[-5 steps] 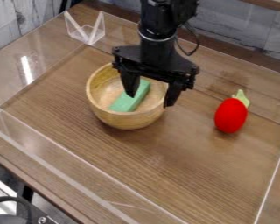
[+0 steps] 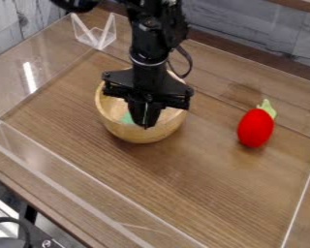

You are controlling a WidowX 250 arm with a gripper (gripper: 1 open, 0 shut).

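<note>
My black gripper (image 2: pixel 148 103) is down inside a light wooden bowl (image 2: pixel 143 134) near the middle of the table, its fingers close together. A green object (image 2: pixel 125 119) in the bowl is mostly hidden behind the gripper; whether anything is between the fingers I cannot tell.
A red oval object (image 2: pixel 256 130) with a light green top lies to the right of the bowl. A clear piece (image 2: pixel 96 29) sits at the upper left. The front of the wooden table (image 2: pixel 158 194) is clear, with its edges at left and back.
The gripper's fingers have come from spread over the bowl's middle and right rim to close together in its middle, lower down, covering much of the green object.
</note>
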